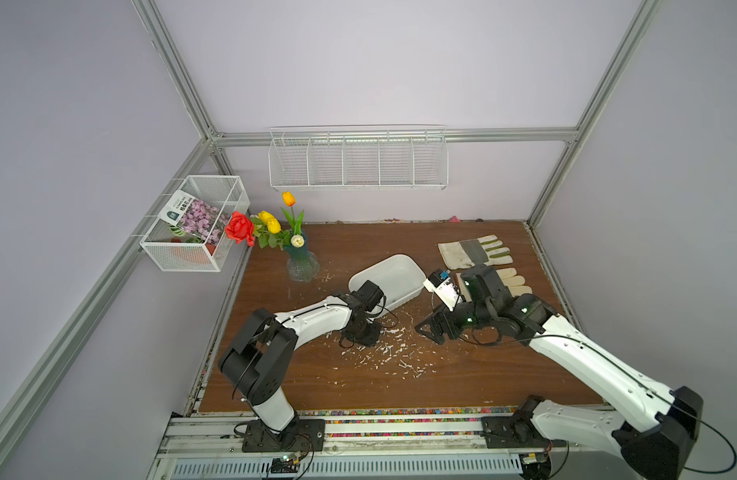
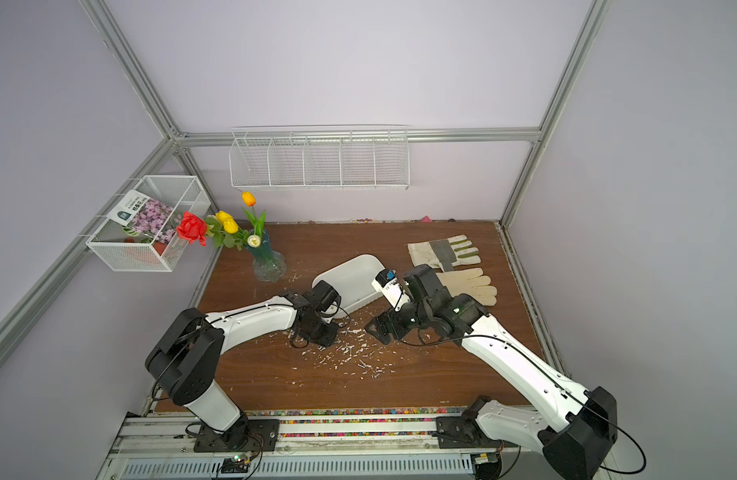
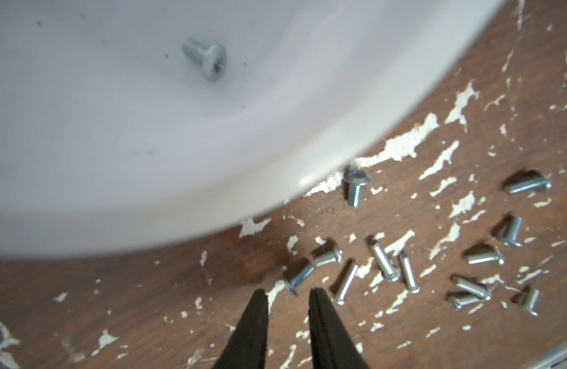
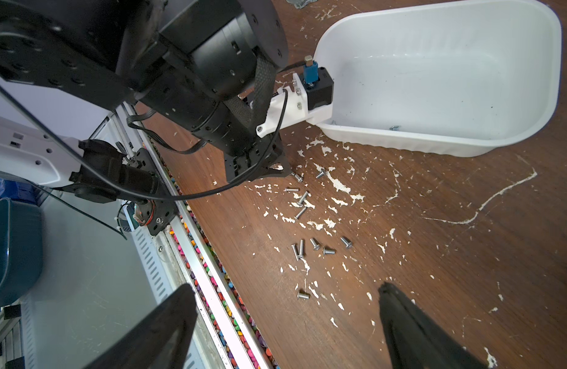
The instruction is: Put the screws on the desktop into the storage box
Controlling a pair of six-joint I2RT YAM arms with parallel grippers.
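My left gripper is low at the near side of the white storage box (image 4: 437, 92), its two dark fingertips slightly apart, nothing clearly between them, just left of several loose screws (image 3: 384, 263) on the worn wooden desktop. One screw (image 3: 203, 58) lies inside the box, seen in the left wrist view. Other screws (image 3: 526, 183) are scattered toward the right of that view. My right gripper hangs open and empty over the desk, right of the screws, with several screws (image 4: 329, 251) visible beyond its fingers.
Two work gloves (image 1: 472, 253) lie at the back right. A vase (image 1: 302, 264) of flowers stands left of the box, near a wire basket (image 1: 176, 256) on the side rail. The front of the desktop (image 1: 320, 384) is mostly clear apart from white scuffs.
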